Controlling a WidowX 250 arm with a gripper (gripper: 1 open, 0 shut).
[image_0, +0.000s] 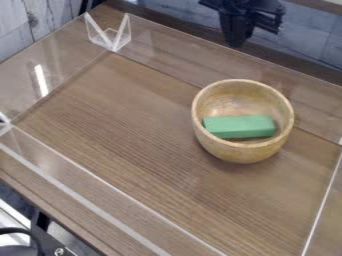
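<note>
A round wooden bowl (241, 95) sits on the right half of the wooden table, holding a green rectangular block (238, 126). My gripper (233, 38) is at the top edge beyond the bowl, dark and mostly cropped; it appears shut, with nothing visible between its fingers.
A clear plastic V-shaped holder (110, 30) stands near the back left. The left and front of the table (134, 170) are bare wood. A dark object (20, 240) shows at the lower left, off the table's edge.
</note>
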